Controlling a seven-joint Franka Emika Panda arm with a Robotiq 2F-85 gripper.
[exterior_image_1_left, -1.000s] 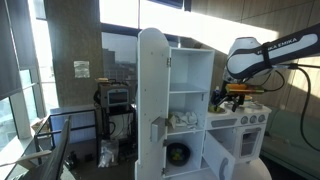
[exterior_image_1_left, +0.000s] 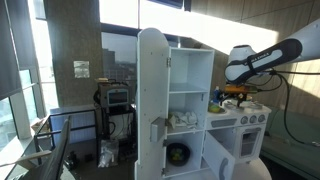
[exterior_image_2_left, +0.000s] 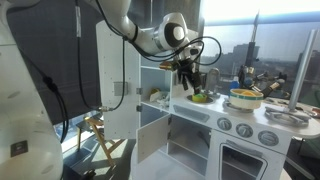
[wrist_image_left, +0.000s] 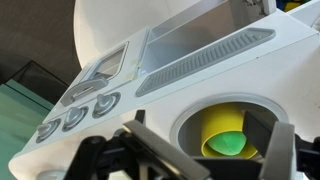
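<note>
My gripper points down over the white toy kitchen counter (wrist_image_left: 150, 108), with its dark fingers apart and nothing seen held between them. A yellow cup (wrist_image_left: 213, 121) sits in the round basin of the counter, with a green piece (wrist_image_left: 227, 143) in it. The right finger covers part of the basin. From the side, the gripper (exterior_image_2_left: 189, 80) hangs above the counter, close to the green and yellow items (exterior_image_2_left: 203, 98). In the other exterior view the gripper (exterior_image_1_left: 237, 98) is small and dark.
A tall white cabinet (exterior_image_1_left: 201, 65) stands beside the kitchen, its door (exterior_image_1_left: 151, 100) wide open. Below the counter, a small door (exterior_image_1_left: 217, 157) also hangs open. An orange-white pot (exterior_image_2_left: 245, 98) sits on the counter. A black round item (exterior_image_1_left: 178, 154) lies inside the cabinet.
The arm has shifted and turned a little above the counter, and the gripper sits at about the same height. The cabinet, its doors and the furniture look the same.
</note>
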